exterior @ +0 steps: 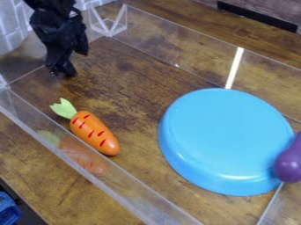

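The black gripper (62, 54) is at the upper left, over the wooden floor inside a clear-walled enclosure. It is dark, and whether it is open or shut cannot be seen. A toy orange carrot (91, 132) with a green top lies below it, apart from it. A large light-blue disc (217, 141), like an upturned plate or lid, fills the right middle. A purple toy eggplant (287, 163) is at its right edge, partly cut off by the frame.
Clear walls (129, 189) bound the floor on several sides. Bare wood (141, 79) lies between gripper, carrot and disc. A blue object (6, 211) shows at the lower left corner.
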